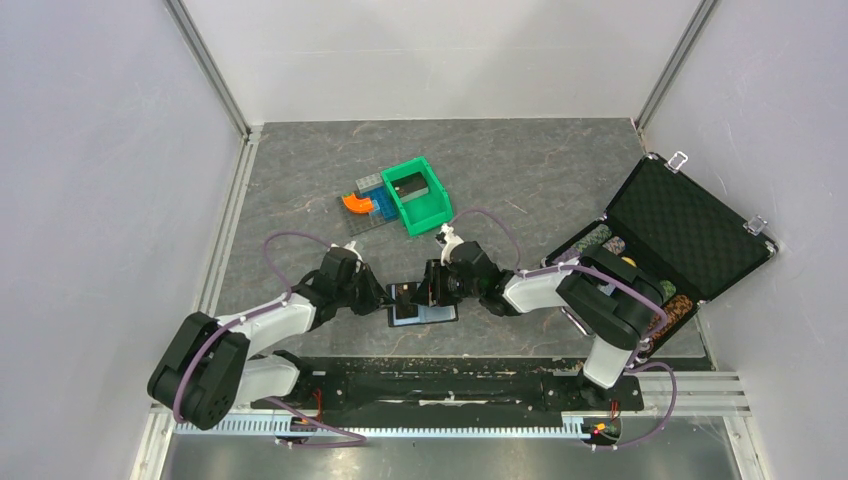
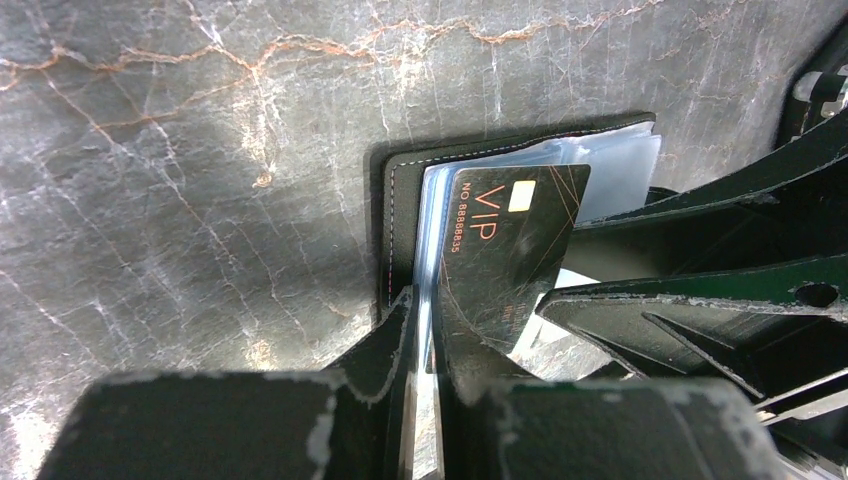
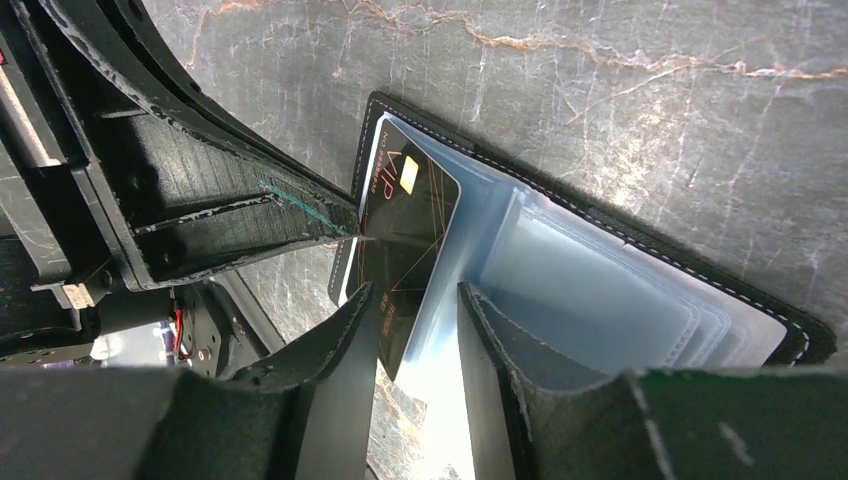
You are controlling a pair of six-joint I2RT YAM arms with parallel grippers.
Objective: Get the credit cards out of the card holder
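Note:
The open card holder [image 1: 431,314], a black cover with clear sleeves [image 3: 590,290], lies on the grey floor. A black VIP card [image 2: 515,235] [image 3: 405,250] sits on its left end. My left gripper is at that card's edge, fingertips close together; whether they pinch anything is unclear. My right gripper is open above the card and sleeves, coming from the right, its fingers close to the left gripper's.
A green bin [image 1: 431,210] and coloured blocks [image 1: 358,205] lie behind. An open black case [image 1: 690,230] with chips stands at the right. The back of the floor is largely clear.

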